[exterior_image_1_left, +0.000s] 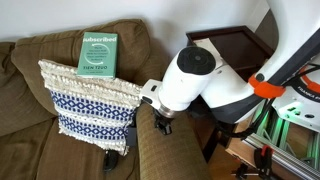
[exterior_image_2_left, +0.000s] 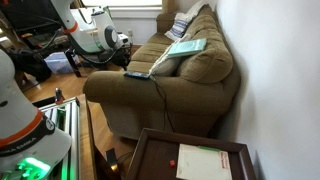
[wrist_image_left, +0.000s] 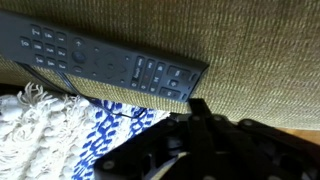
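A black remote (wrist_image_left: 110, 62) with small grey buttons lies on the brown sofa fabric in the wrist view, its end close to my gripper. The gripper's dark fingers look shut, and nothing shows between them. In exterior view 1 the gripper (exterior_image_1_left: 162, 123) is low over the sofa arm (exterior_image_1_left: 170, 158), beside the woven pillow. The remote (exterior_image_2_left: 140, 75) also appears on top of the near sofa arm in exterior view 2. Whether the fingertips touch the remote or the fabric, I cannot tell.
A blue-and-white fringed pillow (exterior_image_1_left: 95, 105) leans on the sofa, with a green book (exterior_image_1_left: 97, 54) above it. A dark cable runs under the remote. A brown tray (exterior_image_2_left: 155, 150) holding a pale booklet (exterior_image_2_left: 203, 163) stands beyond the sofa arm.
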